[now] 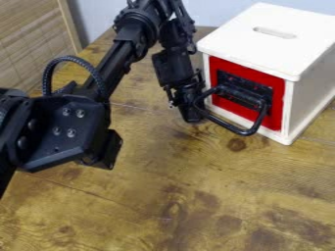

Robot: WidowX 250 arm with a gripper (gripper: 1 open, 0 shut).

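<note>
A white box (285,44) with a handle slot on top stands at the right. Its front has a red panel (269,120) with a dark recessed fitting and a black looped handle (233,125) sticking out low in front. My gripper (191,110) hangs just left of the box front, low near the table, beside the left end of the black handle. The fingers are small and dark against the arm; whether they touch the handle is unclear.
The wooden table (170,206) is clear in front of the box. A woven panel (33,49) stands beyond the table at the back left. The black arm fills the left side.
</note>
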